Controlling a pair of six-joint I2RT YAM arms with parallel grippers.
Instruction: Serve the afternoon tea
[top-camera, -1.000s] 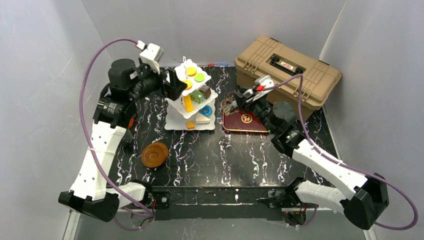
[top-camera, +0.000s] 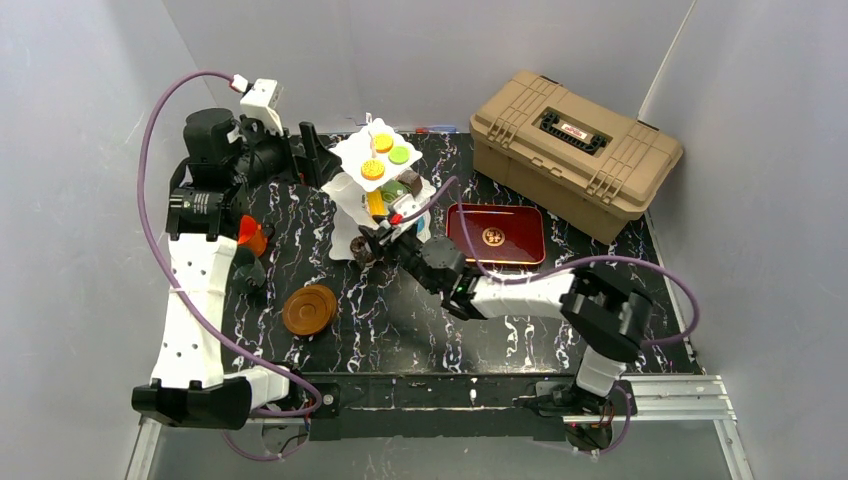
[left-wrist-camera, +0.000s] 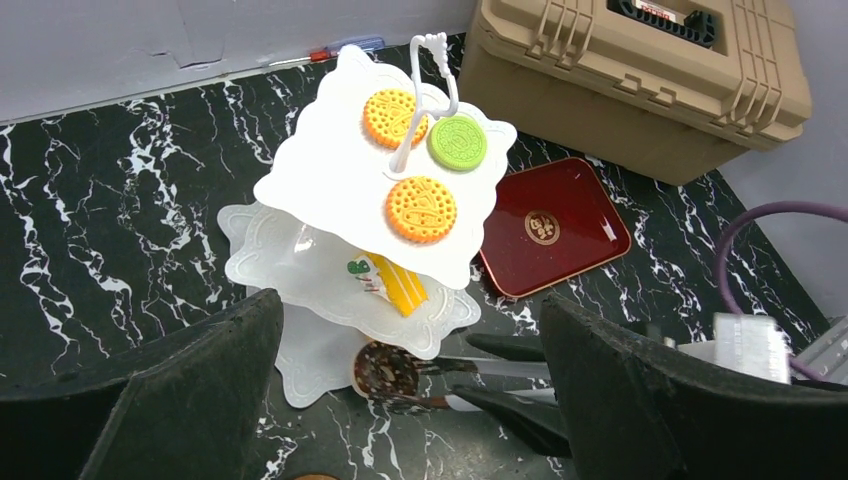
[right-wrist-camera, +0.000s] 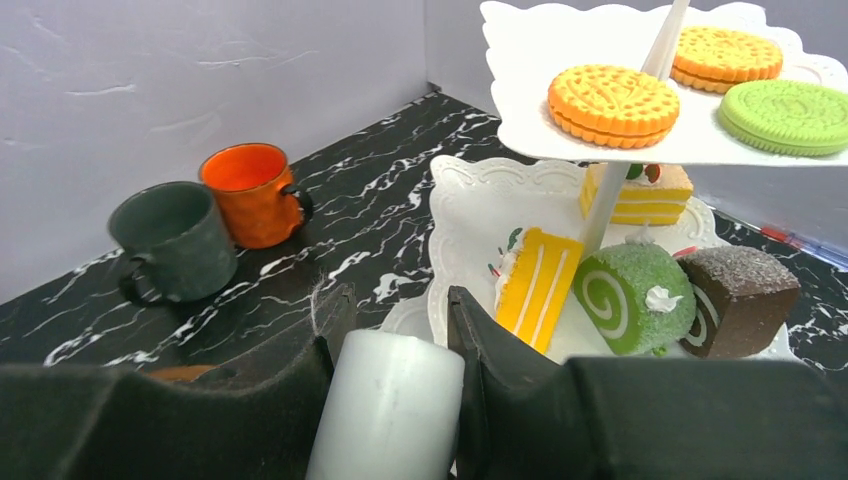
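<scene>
The white three-tier stand (top-camera: 350, 150) holds orange biscuits (left-wrist-camera: 421, 208) and a green biscuit (left-wrist-camera: 457, 141) on top, and yellow cake slices (right-wrist-camera: 535, 290), a green roll (right-wrist-camera: 632, 300) and a brown cake (right-wrist-camera: 737, 300) on the middle tier. My left gripper (top-camera: 315, 160) is open beside the top tier, empty. My right gripper (top-camera: 370, 240) is low at the stand's front, by a brown round piece (left-wrist-camera: 378, 368) at the bottom tier's edge; whether it still grips it cannot be told.
An orange mug (right-wrist-camera: 255, 215) and grey mug (right-wrist-camera: 175, 240) stand left, a wooden coaster (top-camera: 310, 310) front left. A red tray (top-camera: 515, 225) lies right, a tan toolbox (top-camera: 575, 145) behind it. The front middle is clear.
My right gripper has swept left from above the red tray, carrying the brown piece to the stand's front. The left gripper has drawn slightly left.
</scene>
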